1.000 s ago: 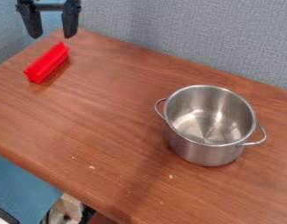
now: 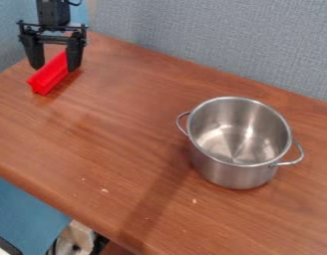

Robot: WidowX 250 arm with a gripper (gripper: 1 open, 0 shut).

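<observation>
My black gripper (image 2: 53, 59) hangs at the upper left with its two fingers spread open, straddling a long red object (image 2: 49, 77) that lies on the wooden table. Part of the red object is hidden behind the gripper. Whether the fingertips touch it or the table cannot be told.
A steel pot (image 2: 239, 141) with two side handles stands on the right of the table. The middle of the tabletop is clear. A grey wall runs along the back, and the table's edge drops away at the lower left.
My gripper has come down from the top edge of the view onto the red object, still open. The red object and the pot look unmoved.
</observation>
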